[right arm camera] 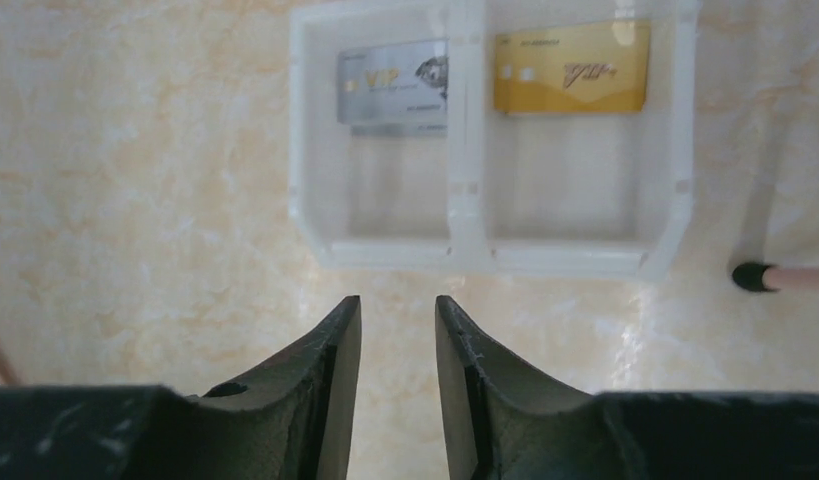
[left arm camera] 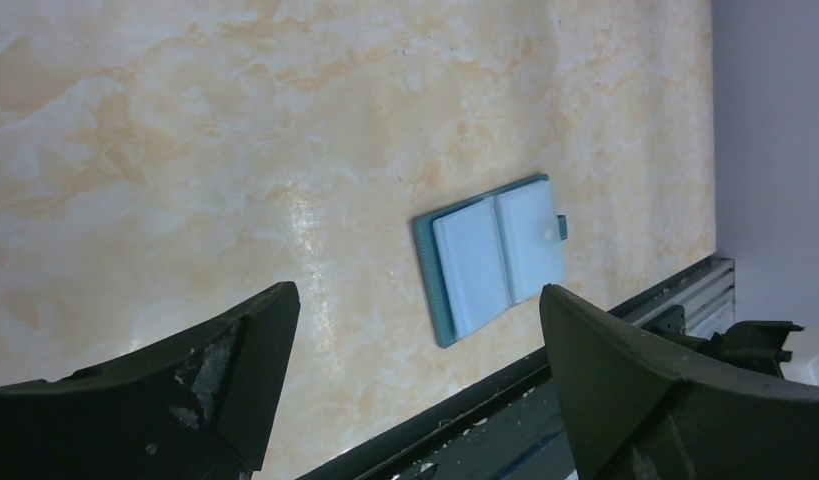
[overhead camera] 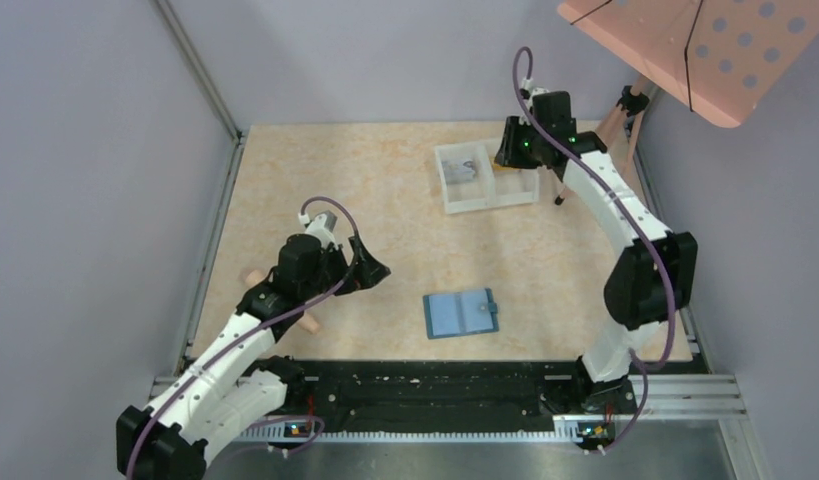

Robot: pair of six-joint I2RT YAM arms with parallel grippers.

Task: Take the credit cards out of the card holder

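The blue card holder [overhead camera: 461,313] lies spread flat near the table's front edge, with pale sleeves on both halves; whether cards remain inside cannot be made out. Silver cards [right arm camera: 395,85] rest in the left compartment of the white tray [right arm camera: 468,200], and a gold card [right arm camera: 573,68] in its right one. In the top view my right gripper [overhead camera: 507,150] hangs over that right compartment, hiding part of the gold card; its fingers [right arm camera: 335,370] are apart with nothing between them. To the left of the holder, my left gripper [overhead camera: 373,272] stands open and empty.
A pink tripod leg [right arm camera: 800,279] stands to the right of the tray. Pinkish-tan pieces [overhead camera: 307,322] lie beside the left arm. The table's middle, between holder and tray, is bare.
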